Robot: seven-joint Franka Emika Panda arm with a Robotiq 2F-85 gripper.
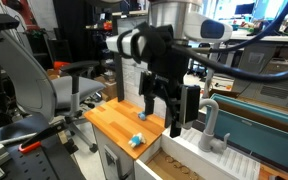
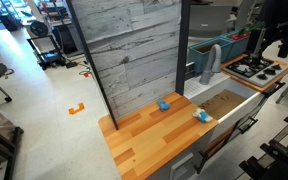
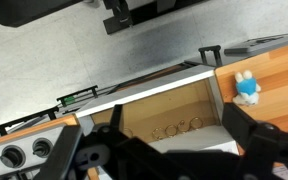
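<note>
Spread wide in the wrist view are the black fingers of my gripper, with the drawer's inside, its white rim and the grey floor beyond seen between them. That open drawer [image 3: 149,108] has a light brown floor with a few small ring-like items on it. In exterior view 1 the gripper hangs in the air over the counter and drawer area. A small white and blue toy [image 1: 137,140] rests on the wooden counter [image 1: 109,118] beside the drawer. Farther back on that counter lies a blue object [image 2: 163,104], too small to make out.
A grey faucet [image 1: 210,118] stands behind the drawer beside a blue-green sink [image 1: 249,130]. The stove [image 2: 256,68] with dark knobs is on the drawer's other side. A wooden-plank wall panel [image 2: 139,60] backs the counter. Wood around the toy is mostly clear.
</note>
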